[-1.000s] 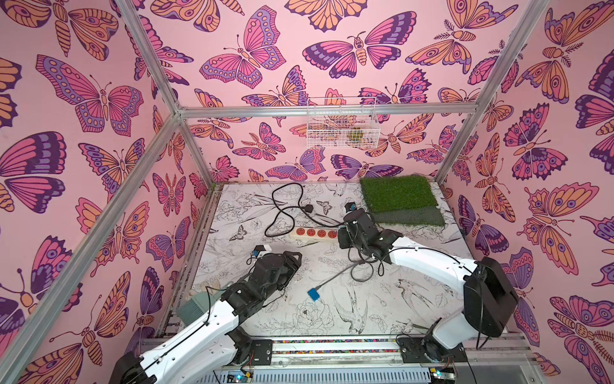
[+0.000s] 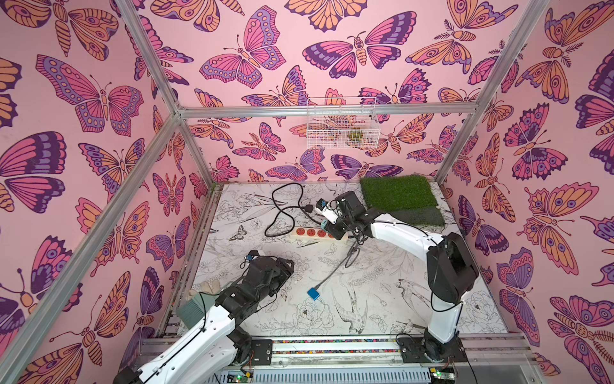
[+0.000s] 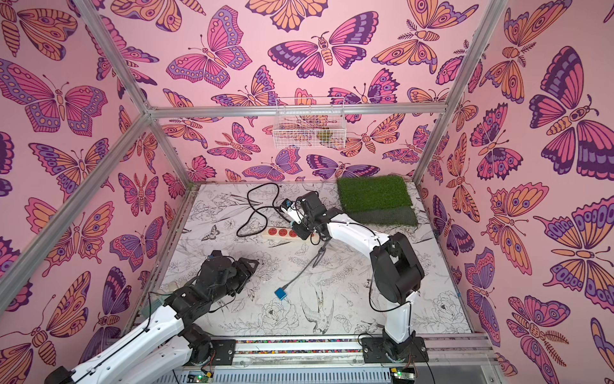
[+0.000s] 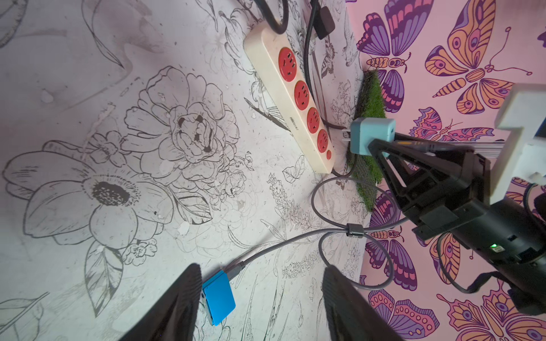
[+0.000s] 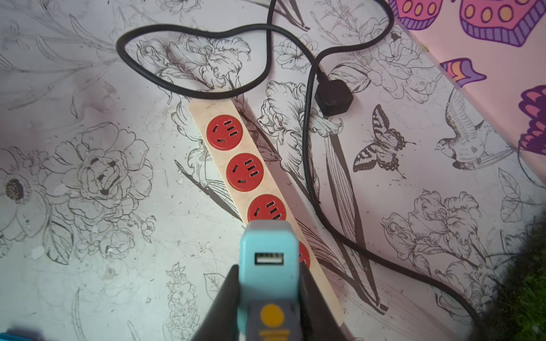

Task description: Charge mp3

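A white power strip (image 5: 213, 142) with red sockets lies at the back middle. A light-blue charger (image 5: 269, 244) is held in my right gripper, above the strip's right half; in the right wrist view it covers part of the sockets. A blue mp3 player (image 4: 219, 298) lies on the front middle of the table (image 4: 113, 255), with a grey cable running from it up toward the right gripper. My left gripper stands open over the left-middle of the table, nothing between its fingers, with the blue player below it.
A black cable (image 5: 310, 142) with a plug (image 5: 332, 96) loops behind the strip. A green turf mat (image 2: 396, 192) fills the back right corner. Some items at the left front are partly hidden by the left arm. The middle front is mostly clear.
My right arm has swung left and toward the back, bringing the charger over the power strip. The left gripper has shifted slightly.
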